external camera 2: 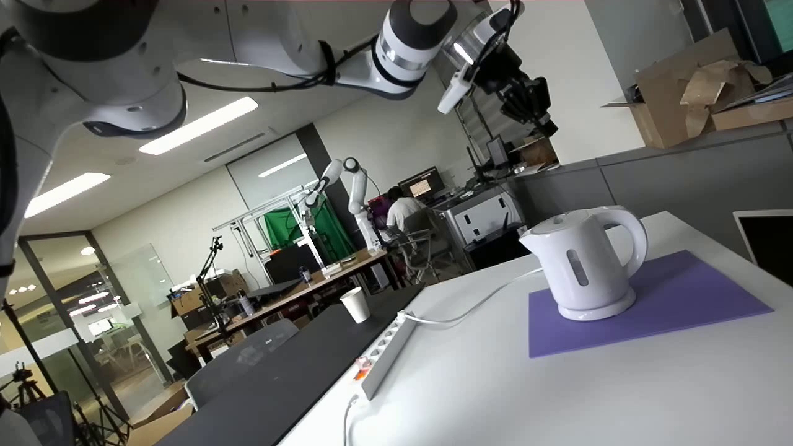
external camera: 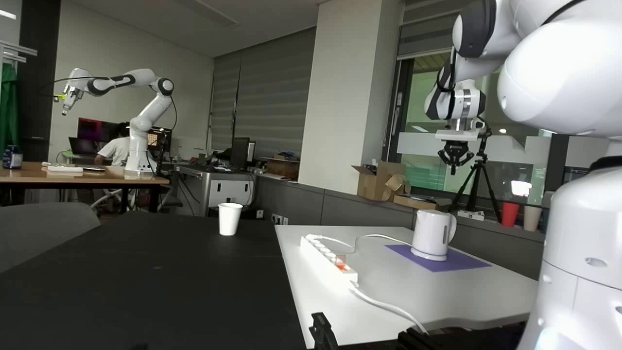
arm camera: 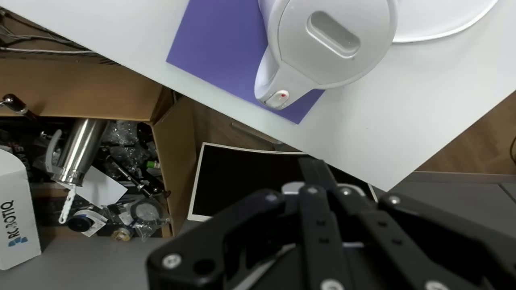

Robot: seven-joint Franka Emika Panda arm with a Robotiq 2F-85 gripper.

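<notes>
My gripper (external camera: 453,169) hangs high in the air, well above the white kettle (external camera: 430,235), touching nothing. In the wrist view its black fingers (arm camera: 317,176) are closed together, with nothing showing between them. The kettle stands upright on a purple mat (external camera 2: 654,305) on the white table. From above, its lid (arm camera: 337,38) is closed and a small switch with a red dot (arm camera: 278,98) shows on the handle. A white cup (external camera: 229,218) is upright on the black table.
A white power strip (external camera 2: 388,353) lies along the white table's (external camera 2: 476,394) edge, with a cable running toward the kettle. Beyond the table's other edge are an open cardboard box (arm camera: 179,150) full of items and a dark panel (arm camera: 237,181). The white table's front is clear.
</notes>
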